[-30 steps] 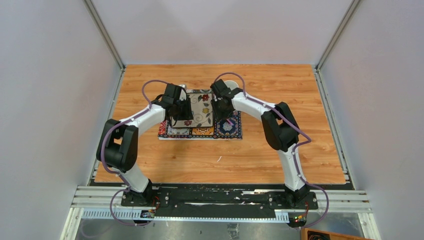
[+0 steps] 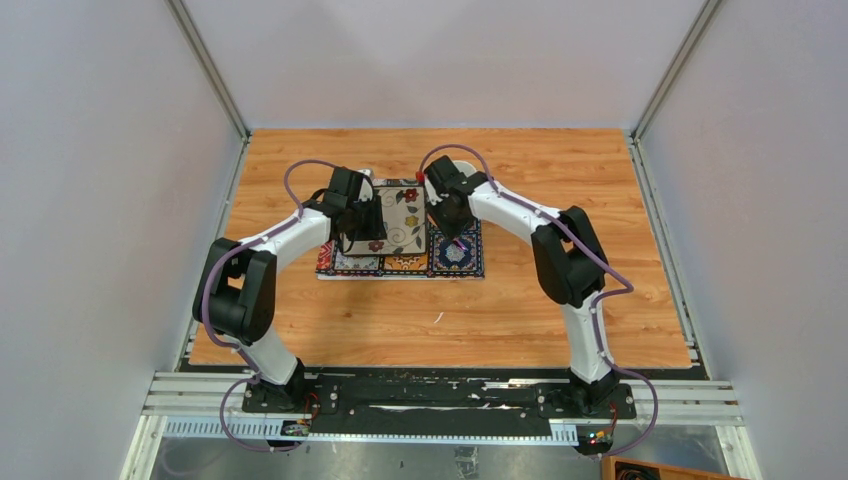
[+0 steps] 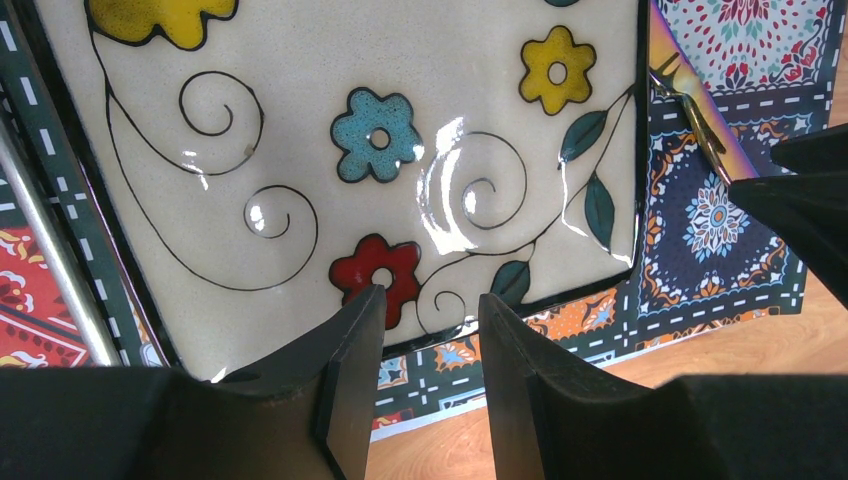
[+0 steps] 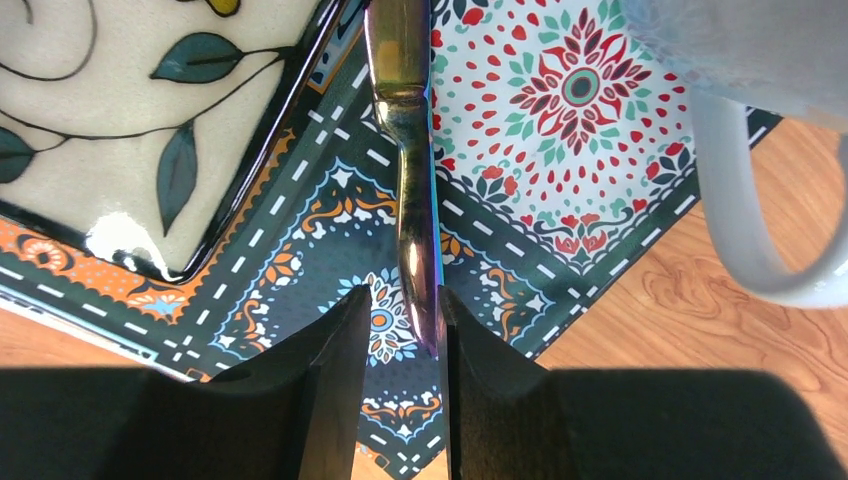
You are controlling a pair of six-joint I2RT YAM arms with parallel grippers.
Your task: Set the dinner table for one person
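A square cream plate (image 2: 407, 215) with painted flowers lies on a patterned placemat (image 2: 457, 255). Over its lower edge, in the left wrist view, my left gripper is open with nothing held. At the plate's right side a shiny gold-purple knife (image 4: 412, 190) rests on the mat. My right gripper stands part open above the knife's handle end, which shows between the fingers; contact cannot be made out. Left of the plate runs a silver utensil handle (image 3: 55, 245), its ends cut off by the frame. A white mug (image 4: 730, 200) is at the right.
In the top view the mug's pale rim (image 2: 465, 167) shows just behind the right gripper. Bare wooden table (image 2: 560, 170) extends around the mat. A small white scrap (image 2: 438, 317) lies in front.
My right arm's elbow has shifted slightly to the right and toward the front, and its gripper has turned a little. The left arm, plate and mat look unmoved.
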